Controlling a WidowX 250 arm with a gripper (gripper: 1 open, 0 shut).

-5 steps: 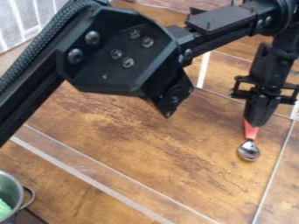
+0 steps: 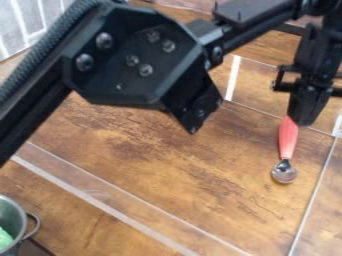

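A spoon (image 2: 287, 145) with a red handle and a round silver bowl lies on the wooden table at the right, handle toward the back. The black gripper (image 2: 305, 95) is above and just behind the end of the handle, pointing down; whether its fingers are open or shut is hard to tell. The black arm crosses the upper left of the view and hides much of the table behind it.
A metal pot (image 2: 14, 225) with a handle and something green inside sits at the lower left edge. The middle and front of the wooden table (image 2: 160, 190) are clear, with pale tape lines across it.
The gripper has moved up and back from over the spoon's handle since about a second ago, showing more of the handle. The spoon lies in about the same place.
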